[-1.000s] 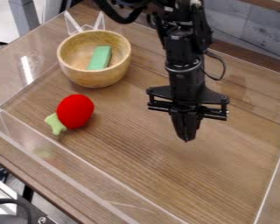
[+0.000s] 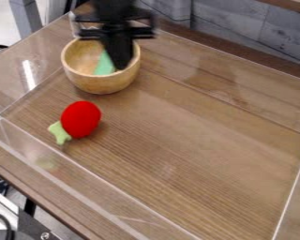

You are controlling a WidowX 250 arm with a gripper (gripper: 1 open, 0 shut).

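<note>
My gripper (image 2: 121,52) is at the top of the view, shut, over the wooden bowl (image 2: 100,79) on the left side. A green object (image 2: 105,64) is in the bowl, partly hidden by the gripper; whether they touch I cannot tell. A red round object (image 2: 80,120) lies below the bowl, on top of or beside a pale green item (image 2: 59,134).
The wooden table (image 2: 202,141) is bare across the middle and right. Its left edge runs along the lower left, and a grey wall (image 2: 259,23) stands at the back right.
My gripper has moved from the middle of the table back and left to over the bowl. The bowl and red object look unmoved.
</note>
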